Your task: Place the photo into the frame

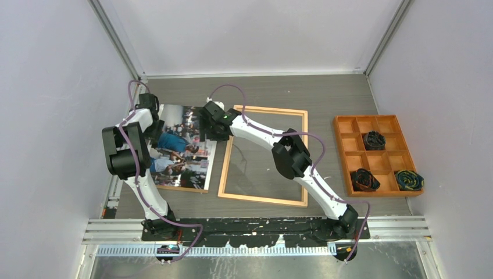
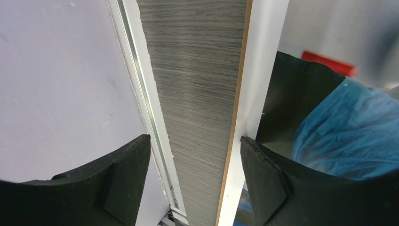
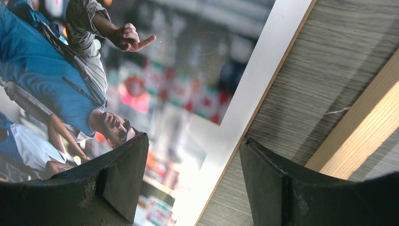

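Observation:
The photo, a street scene with a white border, lies face up on the left of the table; a wooden edge shows along its near side. To its right lies the empty light wood frame. My left gripper stands open at the photo's left edge, one finger over the white border and the other outside it. At the opposite edge, my right gripper is open too. Its left finger is over the picture, its right finger close against the outer edge.
An orange compartment tray with several dark coiled items stands at the right. Close beyond the photo's left side runs the wall's metal rail. Only a narrow strip of table separates photo and frame. My right arm crosses above the frame.

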